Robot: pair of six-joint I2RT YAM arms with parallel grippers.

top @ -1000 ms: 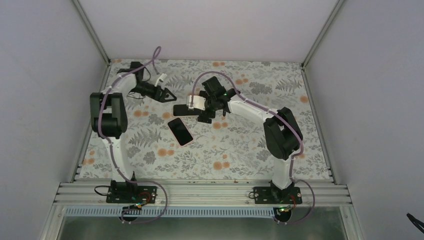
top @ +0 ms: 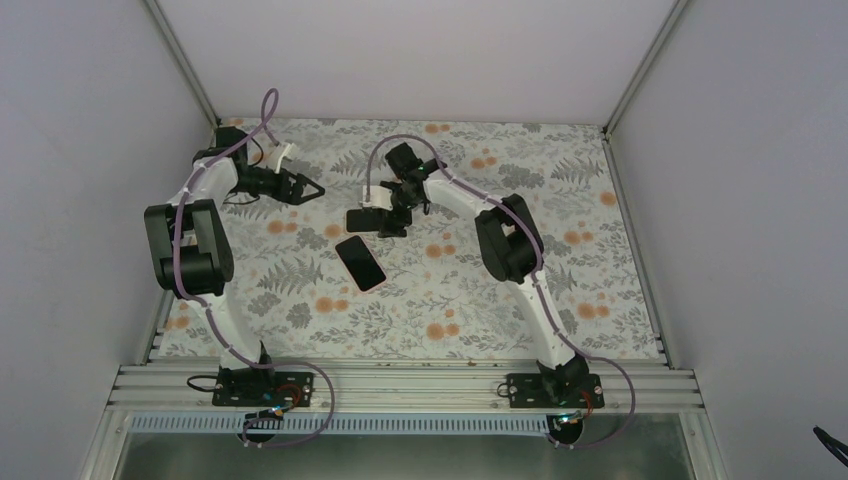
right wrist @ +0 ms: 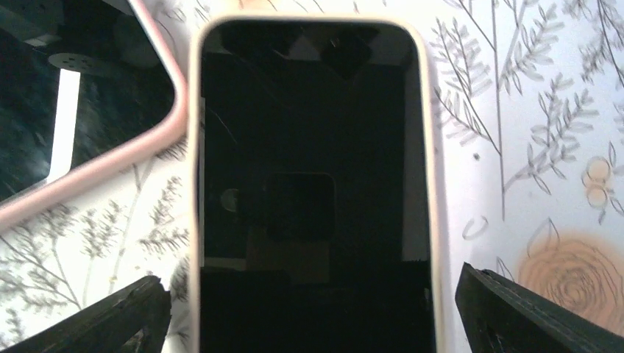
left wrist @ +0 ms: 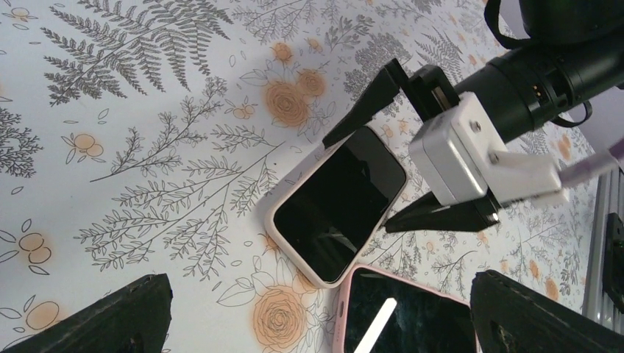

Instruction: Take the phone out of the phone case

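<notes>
A phone in a pale case (top: 362, 220) (left wrist: 335, 206) (right wrist: 313, 176) lies flat on the patterned mat, its dark screen up. My right gripper (top: 392, 208) is open over it, fingers either side of the long edges and nothing held; in the right wrist view the phone fills the space between the fingertips. A second phone in a pink case (top: 360, 263) (left wrist: 405, 316) (right wrist: 88, 88) lies beside it, nearer the front. My left gripper (top: 310, 189) stands open to the left of both phones, holding nothing.
The mat (top: 450, 310) is clear at the front and right. Walls enclose it at the back and both sides. The right arm reaches across the middle-back of the mat.
The left gripper has moved left. The right gripper has shifted left since a second ago and sits over the pale-cased phone. The phones look unmoved.
</notes>
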